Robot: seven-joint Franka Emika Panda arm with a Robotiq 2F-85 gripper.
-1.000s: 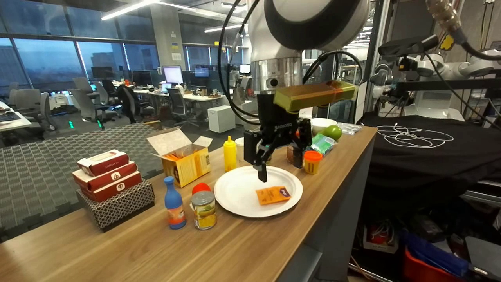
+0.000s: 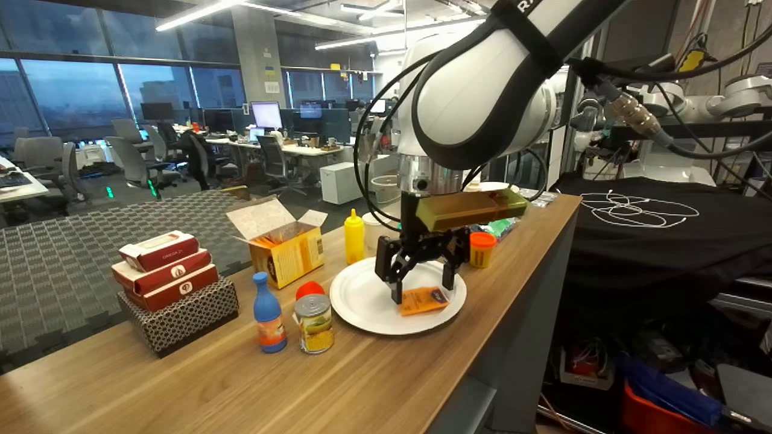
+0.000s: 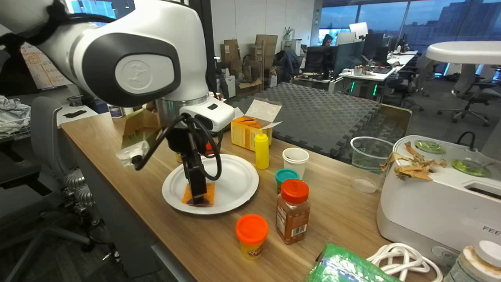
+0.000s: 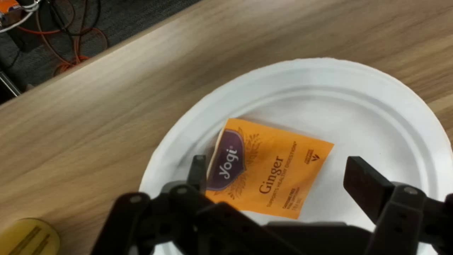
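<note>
An orange Yogi ginger tea packet (image 4: 271, 170) lies flat on a white paper plate (image 4: 322, 74). My gripper is open, its fingers spread wide over the plate. In the wrist view one finger stands close beside the packet's purple logo end, while the other is across a patch of bare plate past the packet's far side. Seen from exterior view 1, the fingertips hang low around the packet (image 2: 424, 301); whether they touch the plate cannot be told. Exterior view 2 shows part of the packet (image 3: 209, 193) hidden behind a finger.
A yellow squeeze bottle (image 2: 354, 237), an open yellow box (image 2: 287, 249) of orange packets, a tin can (image 2: 315, 325) and a blue bottle (image 2: 268, 318) stand near the plate. Also close are an orange-lidded tub (image 3: 251, 235) and a spice jar (image 3: 293, 211). The front of the table is clear in exterior view 1.
The gripper has come down from above the plate to just around the packet, still open. The packet and plate appear to be in the same place.
</note>
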